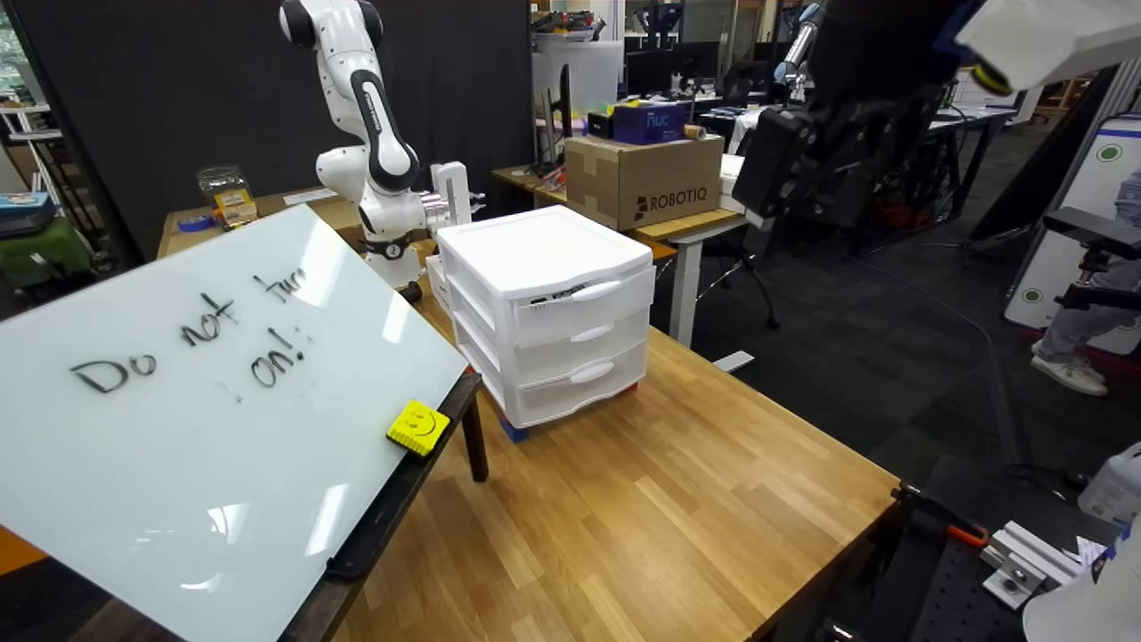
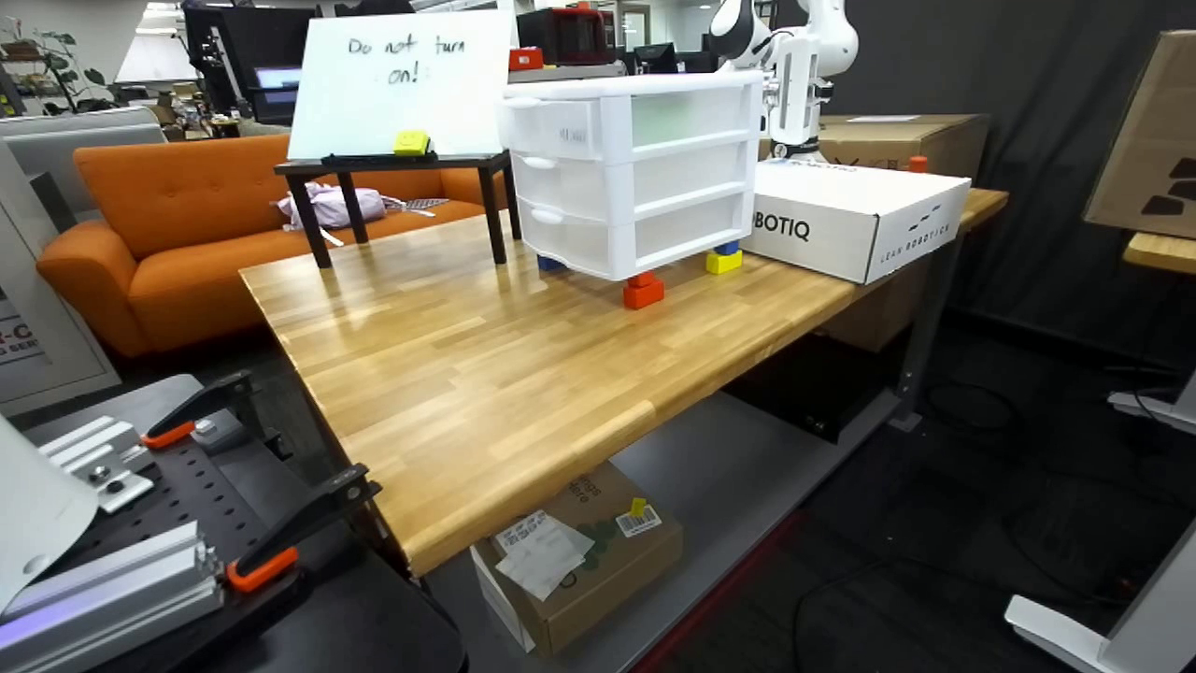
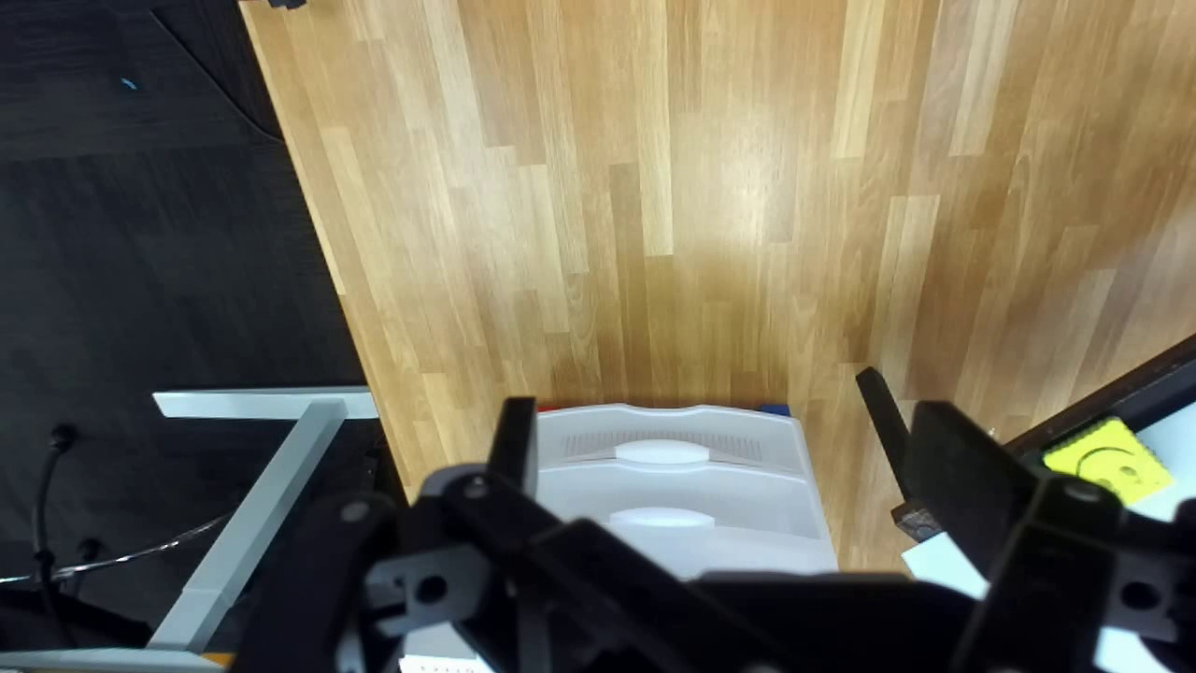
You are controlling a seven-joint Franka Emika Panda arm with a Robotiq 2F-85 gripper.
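Black handwriting reading "Do not turn on!" [image 2: 404, 78] marks a tilted whiteboard [image 1: 214, 460]. A yellow smiley eraser [image 1: 417, 427] rests at the board's lower edge, on its dark ledge. To the right of the board stands a white three-drawer unit [image 1: 556, 310], its drawers looking closed. My gripper is open in the wrist view, its fingers wide apart and nothing between them. It hangs above the table, with the drawer unit's front below the gap and the eraser [image 3: 1107, 462] beyond the right finger. In exterior view 1 the dark gripper body shows blurred at the upper right.
Bare wooden table [image 2: 471, 359] stretches in front of the drawer unit. Red [image 2: 644, 292], yellow [image 2: 724, 263] and blue blocks sit under the unit. A white box [image 2: 858, 219] stands behind it. Clamps [image 2: 303, 533] and metal profiles lie beyond the table's near end.
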